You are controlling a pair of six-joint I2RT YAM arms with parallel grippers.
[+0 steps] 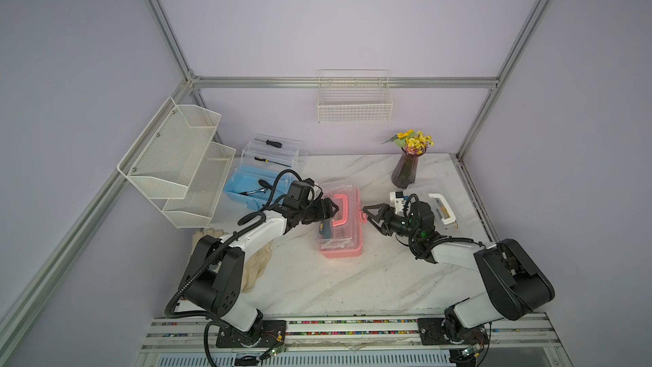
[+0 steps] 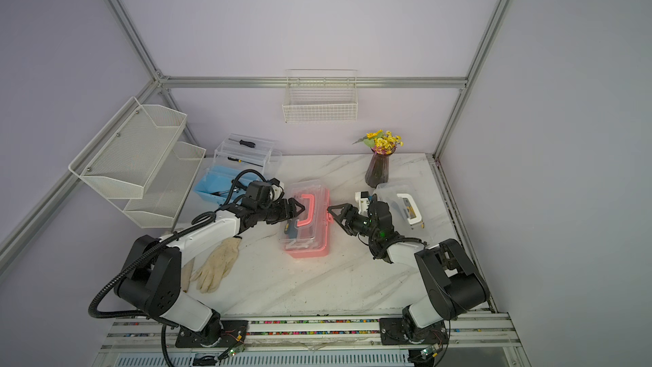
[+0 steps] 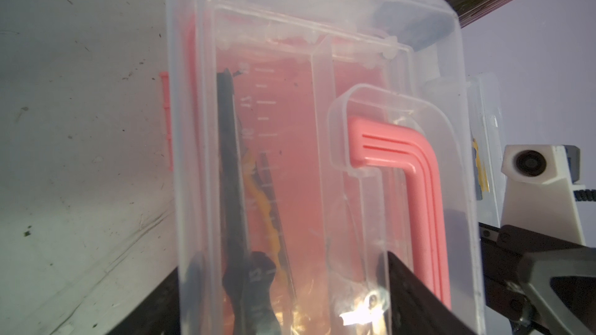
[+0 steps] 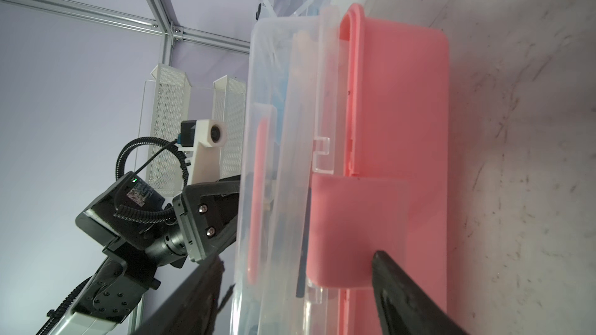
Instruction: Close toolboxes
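Note:
The pink toolbox stands mid-table, its clear lid down over the base and tools visible inside. On the lid's left part, my left gripper is shut on the raised section beside the pink handle. My right gripper stands open at the right side. Its lower finger is against or very near the pink latch flap, which is swung up toward the lid's rim; whether it is clipped, I cannot tell. The blue toolbox at the back left has its lid and trays spread open.
A clear toolbox with a white handle lies behind the right gripper. A flower vase stands at the back. Gloves lie at the left, below a wire shelf. The front middle of the table is free.

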